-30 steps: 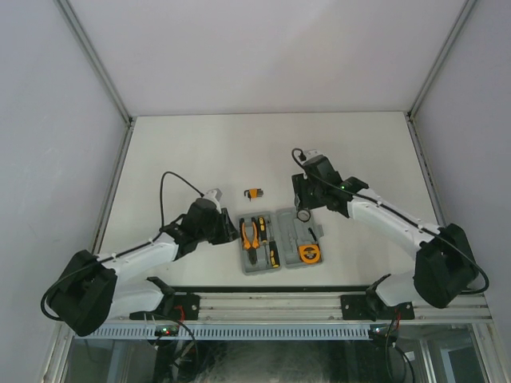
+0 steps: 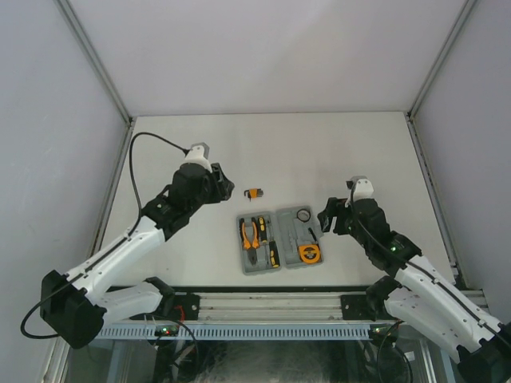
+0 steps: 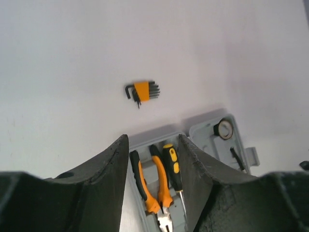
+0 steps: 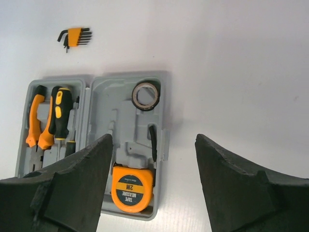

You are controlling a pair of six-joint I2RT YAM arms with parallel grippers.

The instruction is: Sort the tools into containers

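Note:
An open grey toolbox (image 2: pixel 289 239) lies mid-table; its left half holds pliers (image 3: pixel 163 193) and screwdrivers (image 4: pixel 63 113), its right half a tape roll (image 4: pixel 145 95), tape measure (image 4: pixel 131 190) and a dark slim tool (image 4: pixel 153 142). A hex key set (image 3: pixel 141 91) lies loose behind it. My left gripper (image 2: pixel 222 187) is raised left of that set, fingers apart and empty. My right gripper (image 2: pixel 327 215) is raised over the right of the toolbox, fingers apart and empty.
The white table (image 2: pixel 335 148) is clear behind and beside the toolbox except for the hex key set, within frame walls on both sides and at the back.
My left gripper has moved up toward the back-left. My right gripper has moved rightward and toward the front, away from the tape roll, which stays in the box.

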